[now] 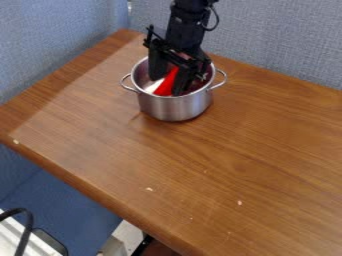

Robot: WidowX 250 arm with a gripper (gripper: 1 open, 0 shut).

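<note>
A steel pot (pixel 174 105) with two side handles stands on the wooden table (pixel 187 180) near its back. My black gripper (pixel 177 72) reaches down from above into the pot, its fingers inside the rim. A red object (pixel 166 84) lies in the pot between or beside the fingers. I cannot tell whether the fingers touch it or how far apart they stand.
Padded grey walls border the table at left and back. The front and right of the table are clear. At the lower left, off the table, are a black cable and a white object (pixel 16 240).
</note>
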